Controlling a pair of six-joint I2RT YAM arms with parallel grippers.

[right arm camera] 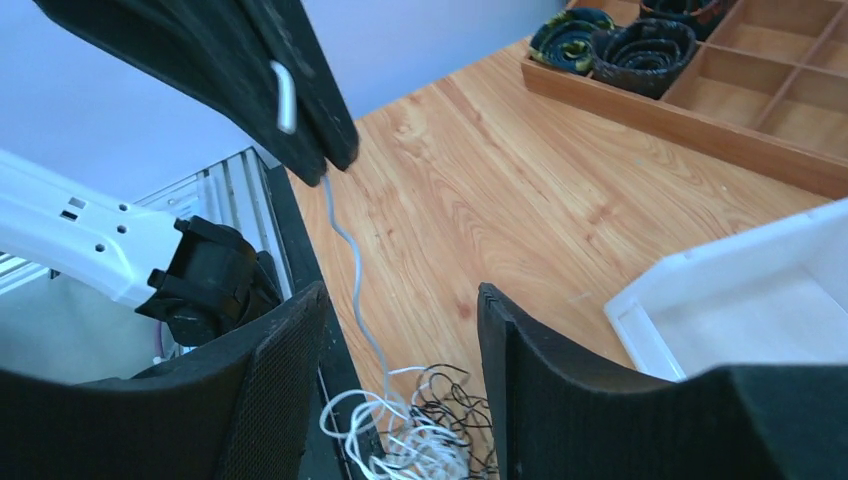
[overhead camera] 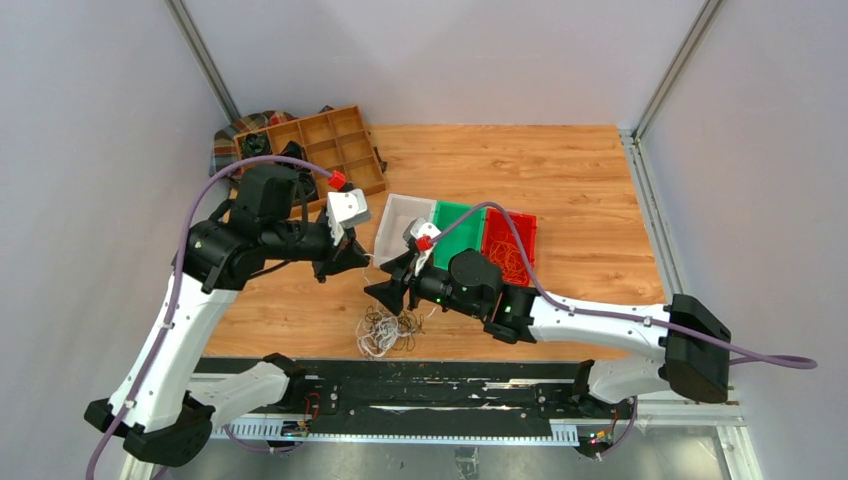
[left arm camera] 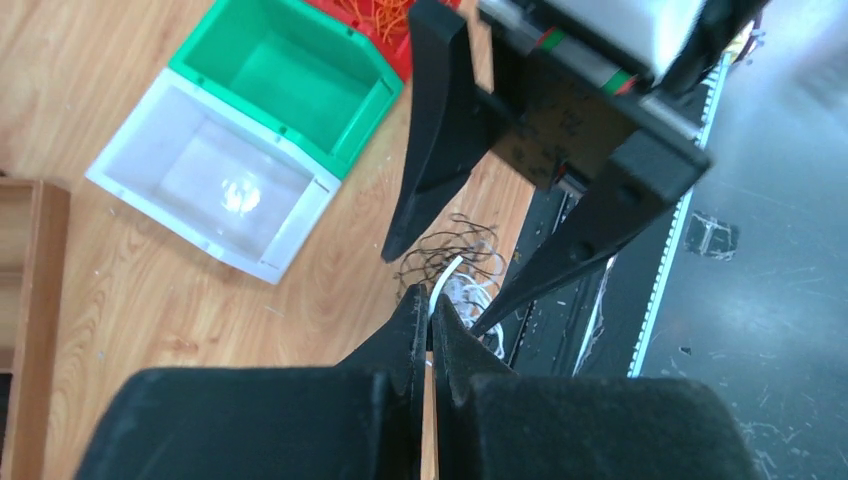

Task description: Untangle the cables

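A tangled pile of white and dark cables (overhead camera: 388,330) lies on the wooden table near its front edge. My left gripper, raised above it at centre-left, is shut on a white cable (right arm camera: 356,270), which hangs down to the pile with a short end showing above the fingertips. My right gripper (overhead camera: 392,285) is open, close beside the left one and a little lower, its fingers on either side of the view toward the hanging cable, with nothing seen between them.
White (left arm camera: 160,150), green (left arm camera: 270,70) and red (overhead camera: 525,235) bins stand behind the pile, the red one holding orange cables. A wooden compartment box (overhead camera: 340,150) with dark coils sits at the back left. The table's right is clear.
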